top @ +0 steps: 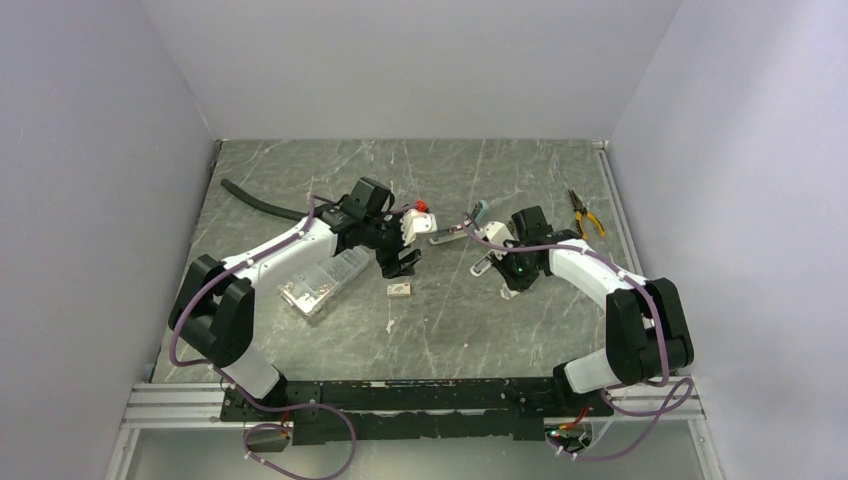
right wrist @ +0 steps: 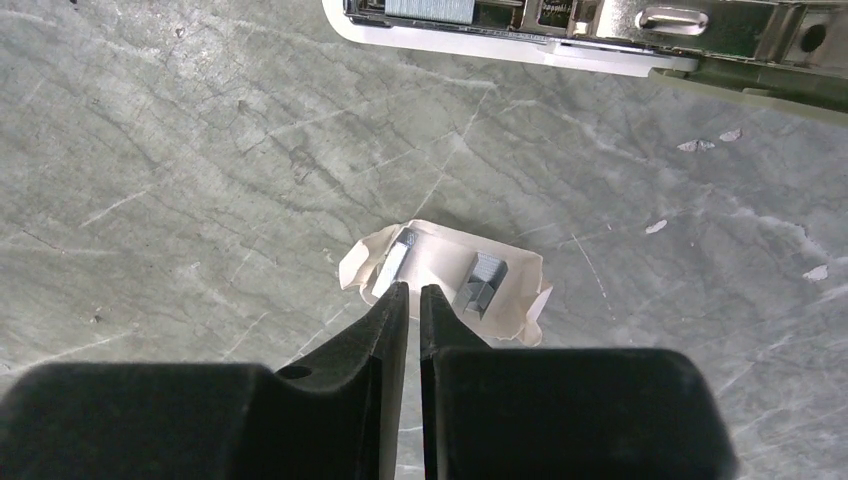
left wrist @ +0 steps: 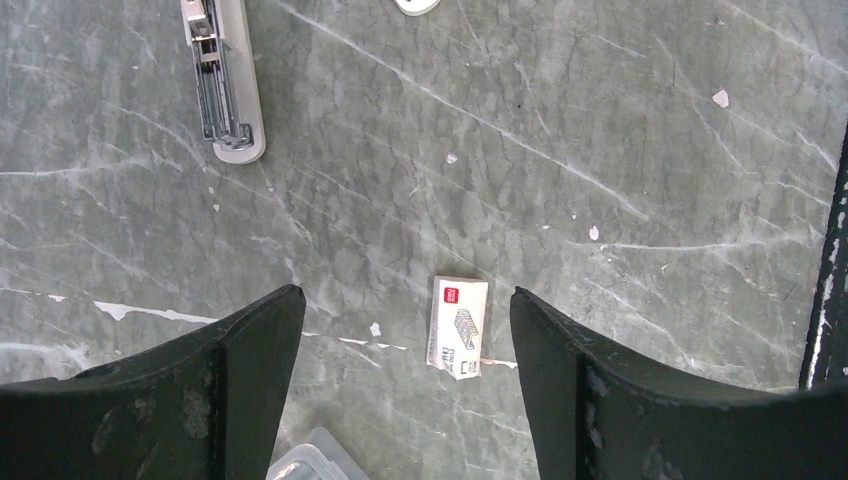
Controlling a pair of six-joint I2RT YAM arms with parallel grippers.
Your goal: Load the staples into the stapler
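An opened paper packet [right wrist: 440,260] holds two small staple strips, one grey [right wrist: 480,280], one lighter [right wrist: 395,260]. My right gripper is over it, fingertips a narrow gap apart, with nothing seen between them. An open stapler [right wrist: 620,30] lies above the packet in the right wrist view; another metal stapler [left wrist: 220,90] shows in the left wrist view. My left gripper stands open and empty over the table, near a small staple box [left wrist: 457,325].
A clear organiser [top: 320,285] and a black tube [top: 255,200] lie left, pliers [top: 585,215] at the right, a red object [top: 421,206] behind my left gripper. The front middle of the table is fairly clear.
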